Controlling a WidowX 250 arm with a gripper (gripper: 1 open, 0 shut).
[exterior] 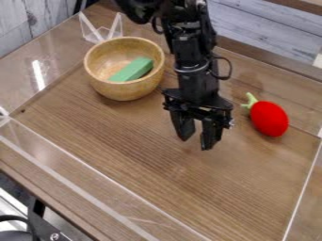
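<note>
The black robot gripper [198, 133] hangs over the middle of the wooden table [151, 188], its fingers pointing down and apart, with nothing visible between them. To its right lies a red vegetable-like object [268, 119] with a green stem. Up and to the left stands a tan bowl [119, 88] with a green block [132, 70] in it.
A clear, pale object [101, 24] sits at the back left behind the bowl. The front and left of the table are bare. A black cable [13, 219] shows at the lower left corner.
</note>
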